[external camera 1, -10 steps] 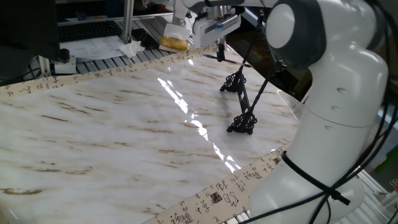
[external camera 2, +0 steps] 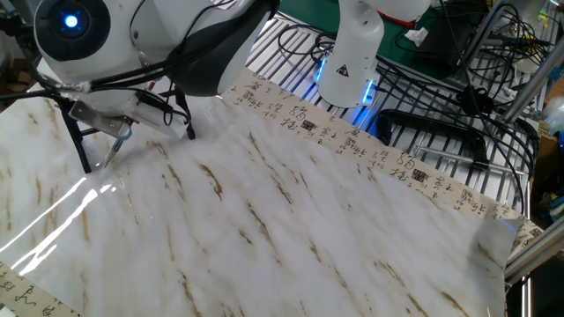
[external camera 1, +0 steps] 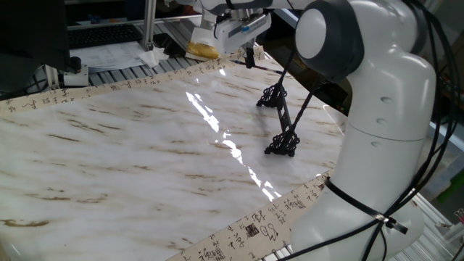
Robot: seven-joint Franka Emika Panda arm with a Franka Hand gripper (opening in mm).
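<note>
A slim brush (external camera 1: 268,69) with a dark reddish handle lies across the fingers of my gripper (external camera 1: 250,59) at the far edge of the table. The gripper appears shut on it, though its fingertips are small here. In the second exterior view, the brush's pale lower part and dark tip (external camera 2: 113,153) slant down above the marbled surface; whether the tip touches cannot be told. A black ornate stand (external camera 1: 285,119) stands upright on the right side of the table, between the gripper and the arm's base. The arm hides its upper part.
Most of the glossy marbled tabletop (external camera 1: 123,152) is bare. A lettered border (external camera 1: 243,232) runs along its edge. Beyond the far edge are a keyboard (external camera 1: 105,35) and a yellow packet (external camera 1: 202,49). Cables hang along the arm.
The gripper and the brush have shifted slightly left and toward the far edge in the first exterior view. The arm's elbow has swung left too. The black stand has stayed in place.
</note>
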